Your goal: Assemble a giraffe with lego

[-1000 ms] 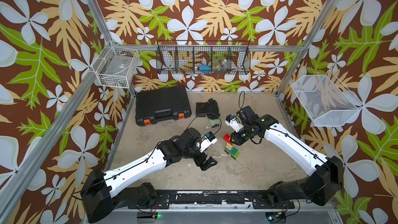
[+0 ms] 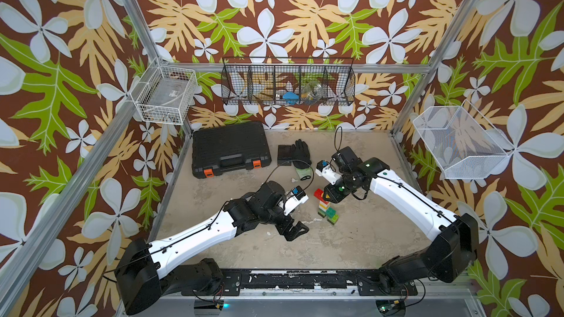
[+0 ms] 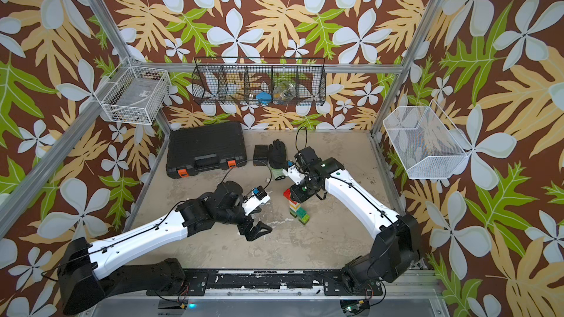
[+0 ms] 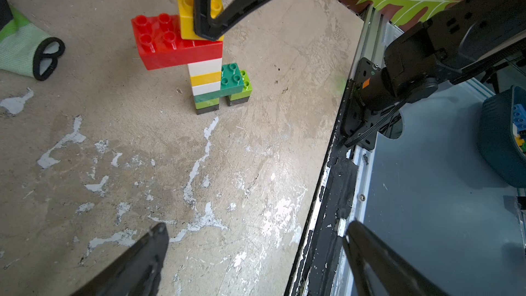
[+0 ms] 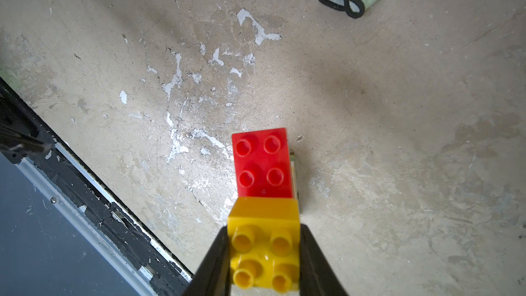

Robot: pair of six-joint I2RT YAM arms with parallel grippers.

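Observation:
In the left wrist view the giraffe stands on the table: a teal plate (image 4: 231,78) on green and dark legs, a white-and-yellow neck (image 4: 206,79), and a red brick (image 4: 169,46) overhanging as the head. A yellow brick (image 4: 186,13) is upright at the rear part of the red brick and appears to touch it; whether its studs are fully joined cannot be told. My right gripper is shut on that yellow brick, one finger on each side. Off to the left of the giraffe, my left gripper (image 2: 297,232) stands open and empty above the table.
A pale green glove (image 4: 24,49) lies behind the giraffe, beside a black glove (image 2: 300,153). A black case (image 2: 231,148) fills the back left. A bin (image 4: 506,131) with bricks stands off the table's front edge. The table front is clear.
My right gripper has shifted slightly left, and the red brick under it has moved left too, with the green part shifting a little. The left arm has stayed put.

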